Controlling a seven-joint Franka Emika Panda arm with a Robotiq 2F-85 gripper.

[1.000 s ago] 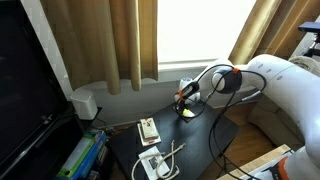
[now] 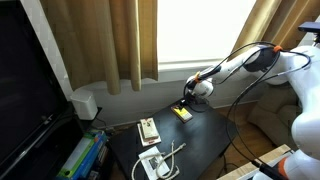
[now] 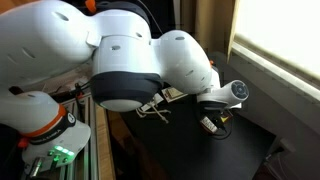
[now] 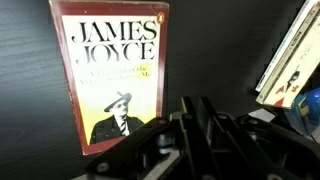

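In the wrist view, a paperback book (image 4: 113, 80) with a red border, a yellow cover and the name James Joyce fills much of the left side. My gripper comes in from the lower right, its dark fingertips just past the book's right edge. Those fingers appear close together against a dark background, and what lies between them is not distinguishable. From the first exterior view, the same book (image 2: 182, 113) is a small yellow patch beside the arm's end, near the window wall. The second exterior view has the arm largely covering this area.
More books (image 4: 290, 60) stand at the right of the wrist view. On the dark table (image 2: 205, 140), a pale book (image 2: 149, 130) and a white cable (image 2: 168, 160) lie toward the left. The front right part of the tabletop is clear.
Over the last second the arm's end has shifted right in the first exterior view. More of the yellow cover shows now than before.
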